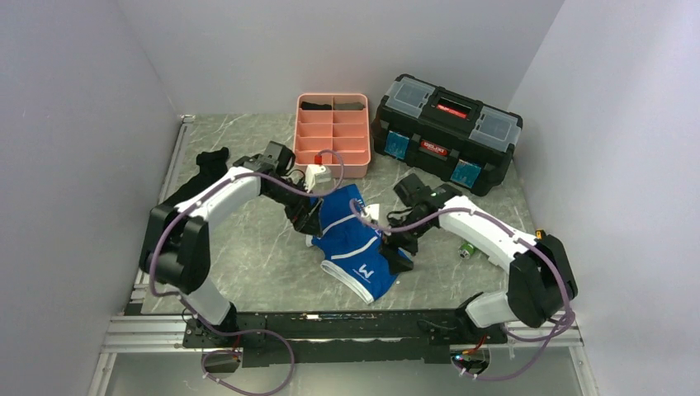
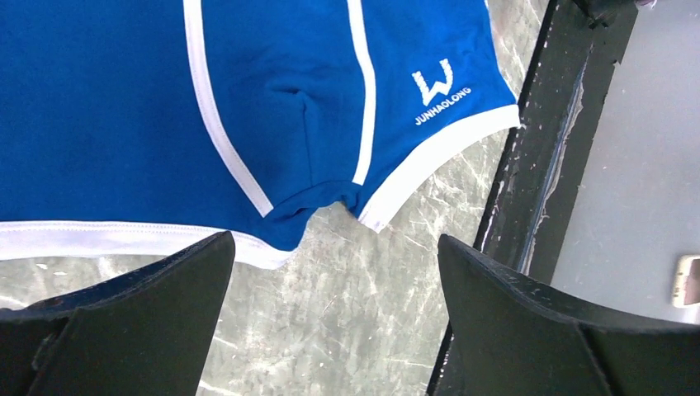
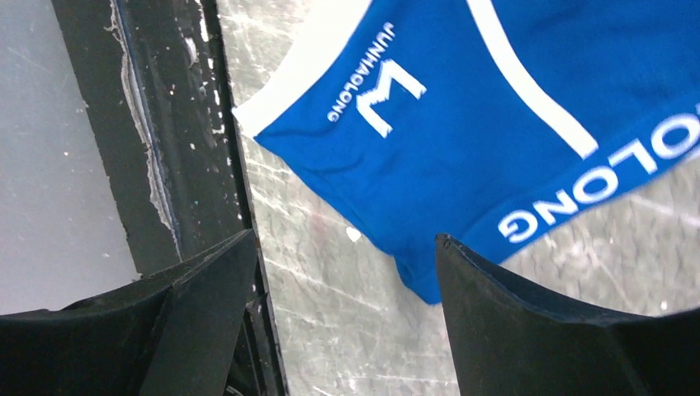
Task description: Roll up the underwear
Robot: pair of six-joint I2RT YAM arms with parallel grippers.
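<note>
Blue underwear (image 1: 338, 235) with white trim and white stripes lies mostly flat on the table, slanting down toward the front edge. Its lettered waistband (image 3: 603, 177) and one printed leg corner show in the right wrist view. My left gripper (image 1: 307, 224) is over the left edge of the cloth. In the left wrist view its fingers (image 2: 157, 305) are wide apart, with no cloth between them. My right gripper (image 1: 398, 257) is over the lower right edge of the cloth. Spread fingers (image 3: 503, 313) stand near a cloth corner, one close to it, and nothing is gripped.
A pink divided box (image 1: 333, 132) with dark cloth in its back compartments stands behind the underwear. The black toolbox (image 1: 446, 128) fills the back right. Dark clothes (image 1: 206, 169) lie at left; a green can (image 1: 466, 250) is at right.
</note>
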